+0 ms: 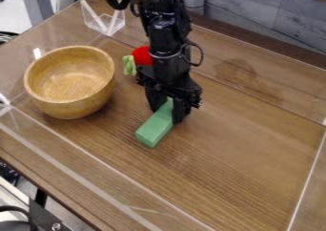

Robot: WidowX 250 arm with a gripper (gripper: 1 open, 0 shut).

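The black arm comes down from the top centre to the middle of the table, where its gripper [171,99] is low over a green elongated object [155,128]. The object slants down-left from between the fingers, which are shut on its upper end. That end is partly hidden by the gripper.
A wooden bowl [69,82] stands at the left. Behind the arm are a red round object [140,57] and a small green item [129,62]. A clear plastic piece [105,17] lies at the back left. The right side of the table [261,120] is clear.
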